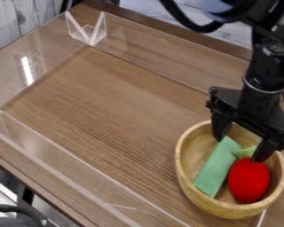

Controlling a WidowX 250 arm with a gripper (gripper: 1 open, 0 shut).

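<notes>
My black gripper (233, 133) is at the right, down over a tan bowl (188, 177), its two fingers spread apart above the back part of the bowl. In the bowl lie a long green object (212, 173) on the left and a red round object (248, 182) on the right. A smaller light green piece sits behind the red one, partly hidden by the gripper. Whether anything is between the fingers is not clear.
A clear plastic corner piece stands at the back left. The wooden table (97, 115) is clear across the middle and left. Dark shapes show at the lower left edge.
</notes>
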